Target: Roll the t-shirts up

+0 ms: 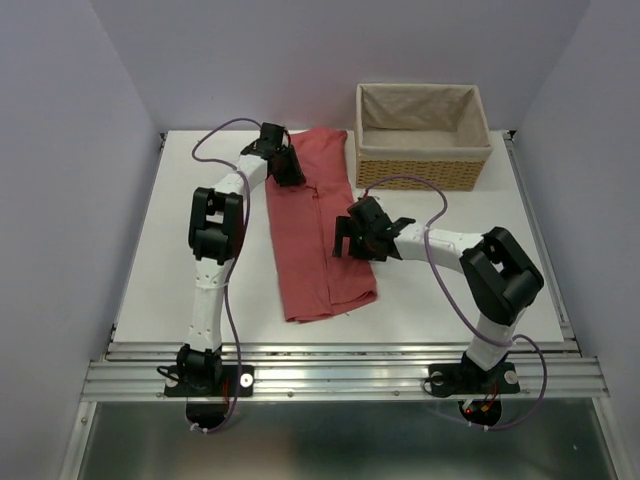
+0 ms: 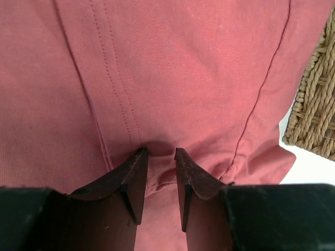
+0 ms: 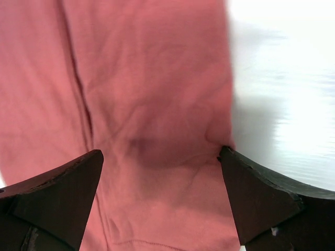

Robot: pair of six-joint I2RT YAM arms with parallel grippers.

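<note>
A red t-shirt (image 1: 305, 235), folded into a long strip, lies flat and slightly slanted on the white table. Over its far part is my left gripper (image 1: 295, 183). In the left wrist view, the left gripper has its fingertips a short way apart, with a small crease of cloth below and between them. My right gripper (image 1: 340, 240) is low over the near half of the strip. The right wrist view shows the right gripper wide open, one finger (image 3: 261, 196) against the shirt's right edge and the other over the cloth beside a lengthwise fold.
A lined wicker basket (image 1: 423, 168) stands at the back right, close to the shirt's far end. Bare table (image 1: 170, 270) lies to the left of the shirt, and more to the right under my right arm.
</note>
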